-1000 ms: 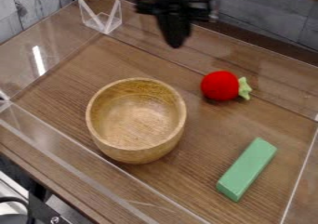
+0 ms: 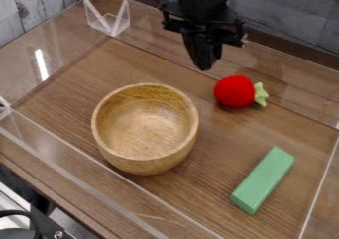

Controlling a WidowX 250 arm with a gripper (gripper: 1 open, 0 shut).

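My gripper [image 2: 204,51] hangs over the back middle of the wooden table, dark and pointing down, shut, with nothing visible between its fingers. Below it to the right lies a red tomato-like object [image 2: 233,91] with a green top. A large tan bowl [image 2: 145,126] sits at the front left of the middle, and a green block [image 2: 264,179] lies at the front right.
A clear wire-like or plastic item [image 2: 109,18] stands at the back left near the table edge. The left side and back right of the table are otherwise bare.
The gripper has shifted right, toward the space above the red object. The bowl, red object and green block are unmoved.
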